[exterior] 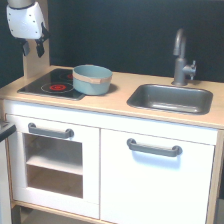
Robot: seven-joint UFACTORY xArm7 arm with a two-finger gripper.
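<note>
High at the upper left, my gripper (33, 48) points downward with its dark fingers apart. It hangs well clear of the counter, and nothing shows between the fingers. A blue-grey pot (92, 80) stands upright on the counter, at the right edge of the black stovetop (50, 88). The stovetop has red ring marks. To the right, a grey metal sink (172, 98) is set into the counter and looks empty, with a grey faucet (181, 60) behind it.
The wooden counter (118, 98) is clear between pot and sink. Below are an open-fronted compartment with a shelf (55, 160) and a white cabinet door (150, 185) with a dark handle (154, 148). Another dark handle (5, 131) shows at the left edge.
</note>
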